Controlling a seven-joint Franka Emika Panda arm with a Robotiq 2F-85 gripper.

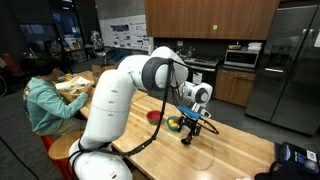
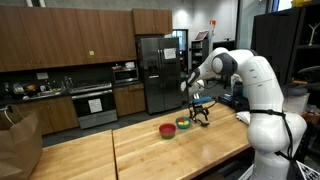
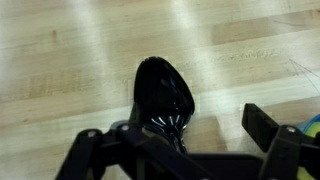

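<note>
A small black object with a rounded end lies on the wooden table, its near part hidden by my gripper in the wrist view. The fingers stand apart, one on each side of that object's near part. From the first exterior view, the black object shows as a dark spot just below my gripper. What exactly it is cannot be made out. I cannot tell whether the fingers touch it.
Beside the gripper stands a blue-green bowl with something yellow in it. A red bowl is a little farther off. At the left a person sits by the table. Much of the tabletop is bare.
</note>
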